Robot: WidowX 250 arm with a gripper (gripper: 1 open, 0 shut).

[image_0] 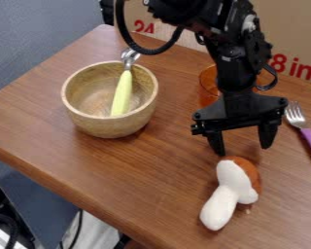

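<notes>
The black gripper (241,140) points down over the right part of the table, its two fingers apart with nothing seen between them. Just below it, nearer the front, lies a white toy mushroom (227,202) with a brown-orange cap. A wooden bowl (90,111) on the left holds a yellow-handled utensil (121,93) with a metal head. An orange cup (209,84) stands behind the gripper, partly hidden by it. A fork with a purple handle (310,143) lies at the right edge, to the right of the gripper.
The wooden table (100,175) has free room at the front left and between bowl and mushroom. Its left edge drops to a dark floor with cables. A cardboard panel (295,39) with red lettering stands at the back.
</notes>
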